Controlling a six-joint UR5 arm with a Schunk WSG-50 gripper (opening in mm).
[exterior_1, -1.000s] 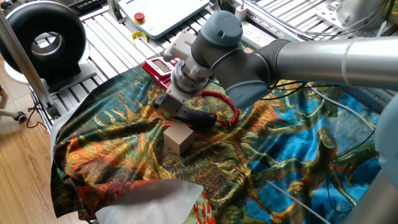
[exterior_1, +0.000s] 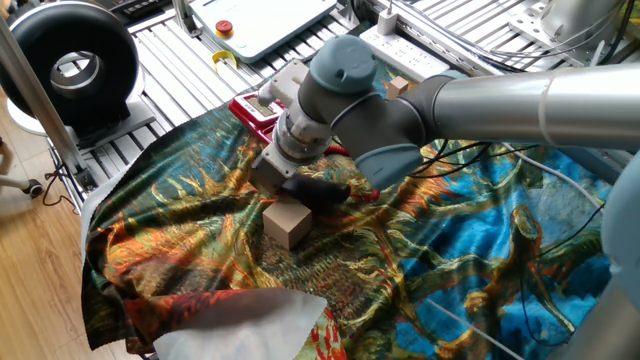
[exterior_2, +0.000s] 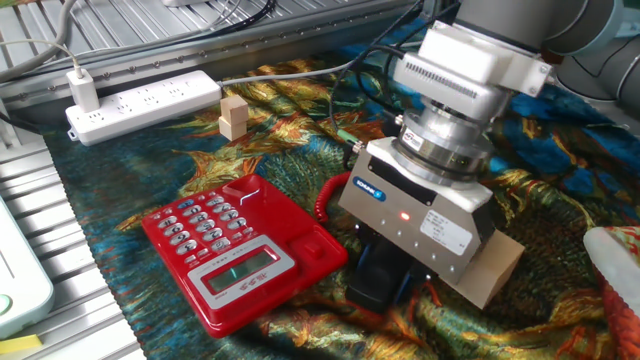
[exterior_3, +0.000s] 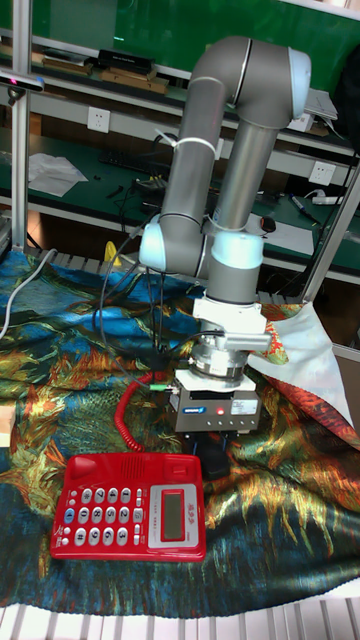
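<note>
A black handset (exterior_1: 318, 190) lies on the patterned cloth, with a red coiled cord (exterior_2: 328, 192) near it. My gripper (exterior_1: 272, 178) is low over the handset's middle, and its body hides part of it. In the second exterior view the handset's dark end (exterior_2: 378, 275) shows right below the gripper body. Whether the fingers are around the handset or still apart from it is hidden. The red telephone base (exterior_2: 245, 250) sits beside the gripper, keypad and display facing up, its cradle empty.
A cardboard box (exterior_1: 287, 222) stands close to the handset. Small wooden blocks (exterior_2: 233, 118) and a white power strip (exterior_2: 145, 105) are by the table's edge. The cloth (exterior_1: 180, 220) is wrinkled. A black ring-shaped object (exterior_1: 75, 70) stands off to the left.
The wrist and forearm have shifted down and left in the first exterior view, covering more of the red cord. The handset and box appear to be in the same place.
</note>
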